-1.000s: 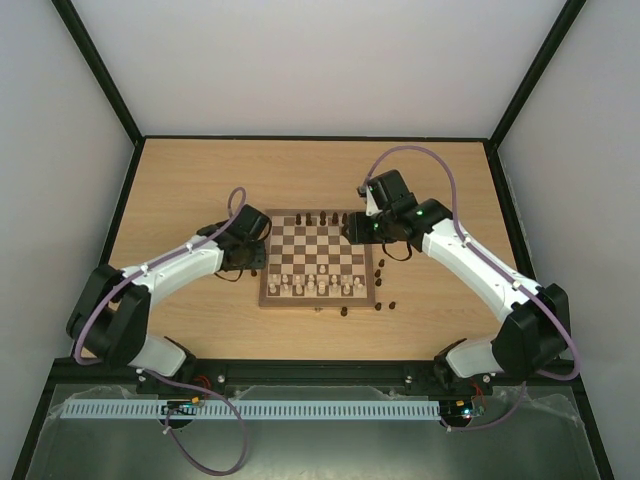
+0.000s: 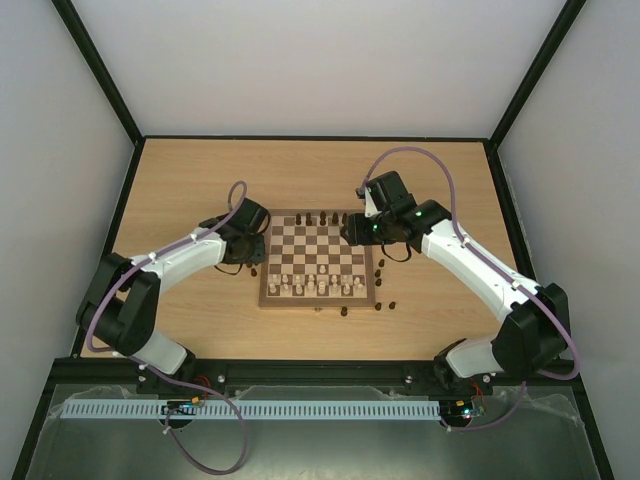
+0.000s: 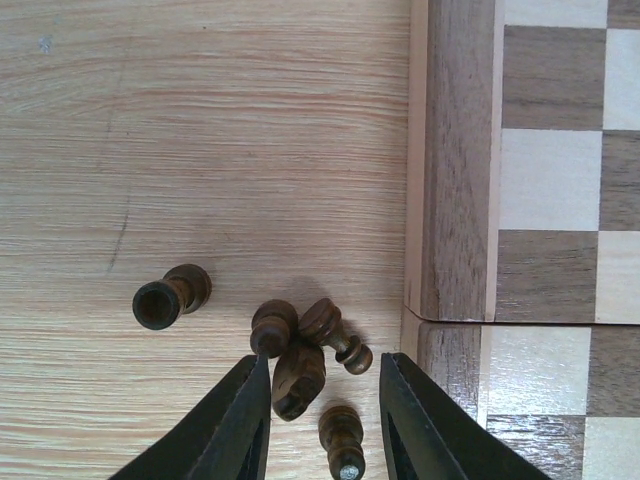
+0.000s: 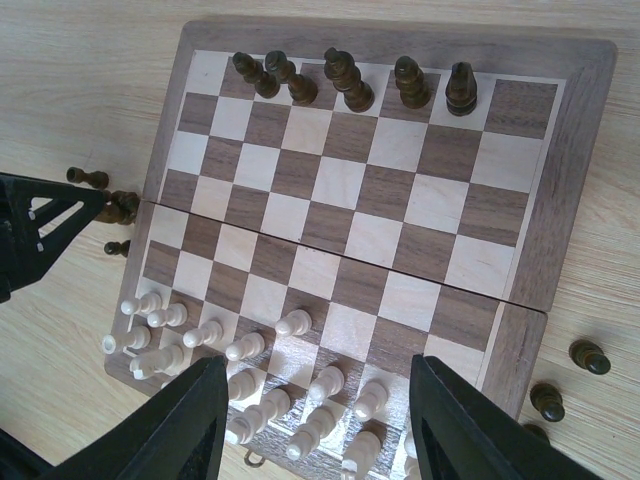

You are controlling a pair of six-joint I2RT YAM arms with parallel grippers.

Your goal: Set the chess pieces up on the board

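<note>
The chessboard (image 2: 315,258) carries white pieces (image 4: 295,323) along its near side and several dark pieces (image 4: 342,75) in the far row. My left gripper hangs open beside the board's left edge, above loose dark pieces (image 3: 298,378), some touching each other; a lone dark piece (image 3: 170,295) lies farther left. Dark pieces on the table below show between its fingers. My right gripper is open over the board's right part, above the white pieces, its fingertips apart.
More loose dark pieces (image 4: 589,356) stand off the board's right and near edges. The wooden table (image 2: 200,170) is clear at the back and in the front corners.
My left arm has shifted slightly, its gripper moving a little up and left beside the board since about a second ago. The right arm looks unchanged.
</note>
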